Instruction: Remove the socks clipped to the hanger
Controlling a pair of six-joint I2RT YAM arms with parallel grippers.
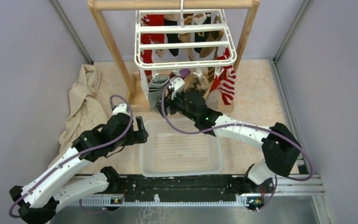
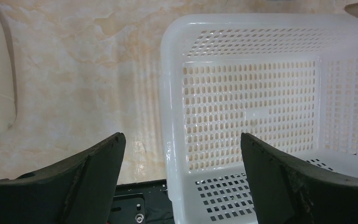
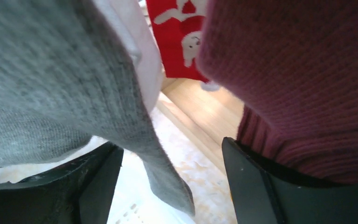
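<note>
Socks hang from the white clip hanger (image 1: 184, 46), among them a grey sock (image 1: 154, 88) at the front, a red striped one (image 1: 226, 88) at the right and red ones at the back. My right gripper (image 1: 165, 103) is among the front socks. In the right wrist view its fingers stand apart, with a grey sock (image 3: 93, 79) hanging at the left finger and a maroon sock (image 3: 289, 60) close on the right; whether either is gripped is unclear. My left gripper (image 1: 139, 130) stands open and empty at the left edge of the plastic basket (image 2: 172, 107).
The wooden rack (image 1: 172, 5) carries the hanger. A beige cloth (image 1: 81, 98) lies at the left. The basket is empty. Table space is free at the right.
</note>
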